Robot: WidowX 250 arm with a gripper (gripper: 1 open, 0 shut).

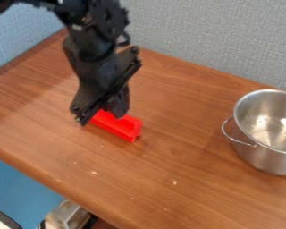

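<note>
A red bar-shaped object (124, 129) lies on the wooden table (157, 179), left of center. My black gripper (96, 113) is low over its far left part, hiding some of it; whether the fingertips touch it cannot be told. The fingers look close together, and I see nothing clearly held. A steel pot (267, 150) with a wire handle stands at the right.
Grey textured walls border the table at the back and left. The table's front left edge drops to a blue surface (14, 179), with metal parts (64, 216) at the bottom left. The middle and front of the table are clear.
</note>
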